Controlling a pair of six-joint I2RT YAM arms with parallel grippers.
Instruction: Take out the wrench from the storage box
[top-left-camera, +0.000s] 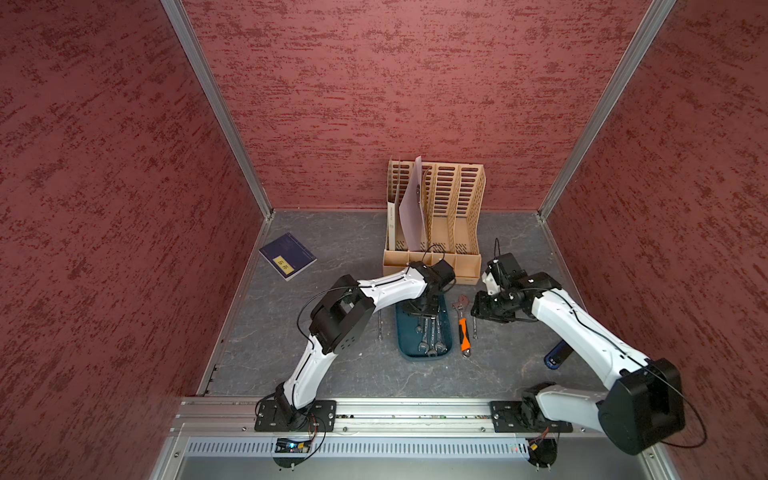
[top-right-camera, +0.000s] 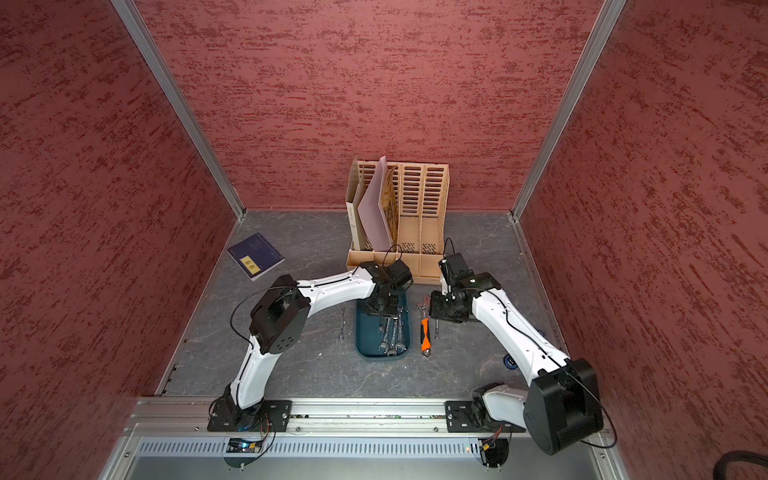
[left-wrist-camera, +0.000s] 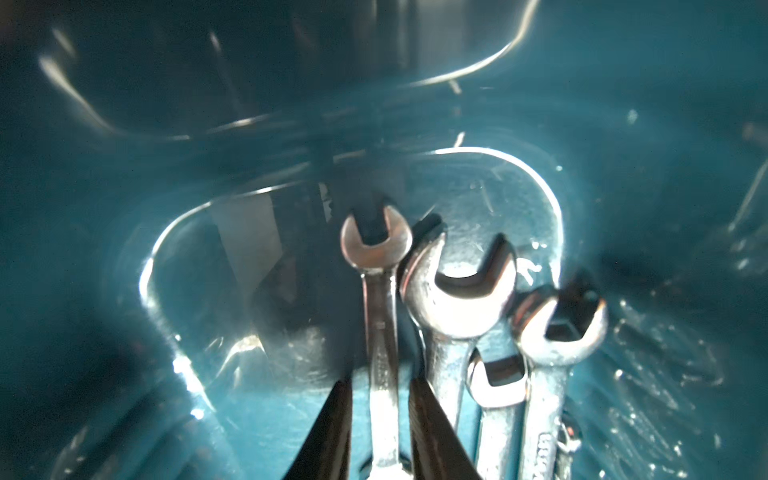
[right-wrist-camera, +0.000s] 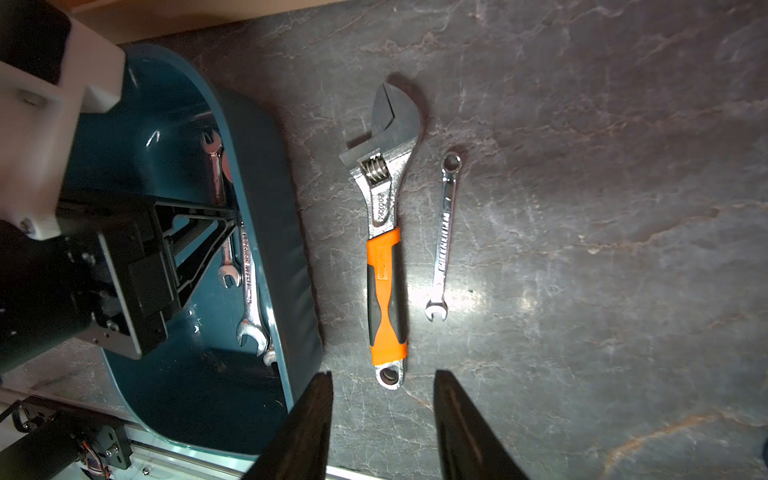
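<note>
The dark teal storage box (right-wrist-camera: 240, 152) holds several silver wrenches. My left gripper is down inside it, fingers part open. Between its fingers runs the shaft of a slim open-ended wrench (left-wrist-camera: 381, 328), with a gap showing on each side. Right beside that wrench lies a larger wrench (left-wrist-camera: 456, 312), and others are clustered further right. My right gripper stands open above the table, to the right of the box. Under it in view, an orange-handled adjustable wrench (right-wrist-camera: 385, 272) and a small combination wrench (right-wrist-camera: 443, 240) lie on the table.
A wooden file rack (top-left-camera: 456, 264) with folders stands just behind the box. One thin wrench (top-right-camera: 342, 324) lies left of the box. A blue notebook (top-left-camera: 288, 256) is at the far left, and a dark blue object (top-left-camera: 557, 354) lies near the right arm.
</note>
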